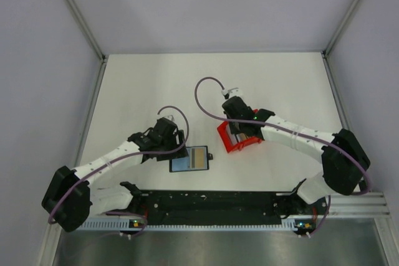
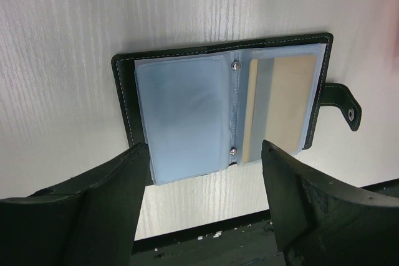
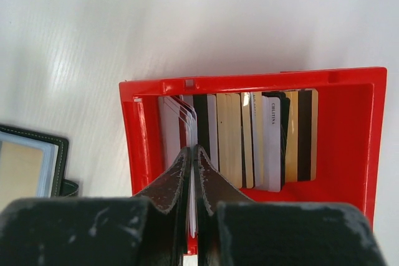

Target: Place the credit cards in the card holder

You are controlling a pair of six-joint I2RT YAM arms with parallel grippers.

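Note:
The open green card holder (image 2: 124,107) lies on the table with clear blue sleeves (image 2: 181,116) and a tan card (image 2: 288,98) in its right side. My left gripper stands open above it. The red box (image 3: 336,82) holds a row of several cards (image 3: 229,138) in tan, white and dark colours. My right gripper is shut over the box's left end, its fingertips at some thin pale card edges (image 3: 191,116); whether any card is between the fingers I cannot tell.
The white tabletop (image 1: 143,79) is clear behind both arms and around the box. The table's dark front edge (image 2: 212,244) runs just below the card holder.

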